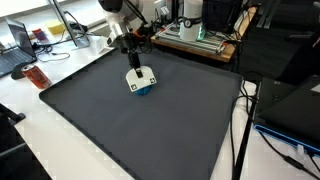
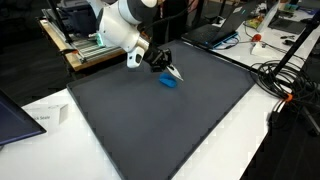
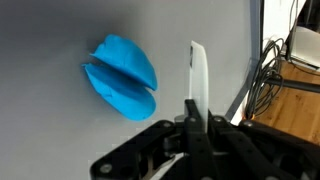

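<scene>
A thin white flat piece (image 1: 141,79) with small dark marks is held in my gripper (image 1: 136,66). From the wrist view the white piece (image 3: 198,80) appears nearly edge-on, standing out from between the black fingers of the shut gripper. A blue two-part object (image 3: 122,78) lies on the dark table, apart from the fingers and to the left in that view. In exterior view 2 the blue object (image 2: 168,81) rests just below the gripper. Exterior view 1 shows the white piece partly covering the blue object (image 1: 144,91).
The dark tabletop (image 1: 140,130) is wide and clear in front of the arm. An orange-red can (image 1: 36,76) stands beyond its left edge, with a laptop (image 1: 18,45) farther back. Loose cables (image 2: 285,82) lie past the table edge.
</scene>
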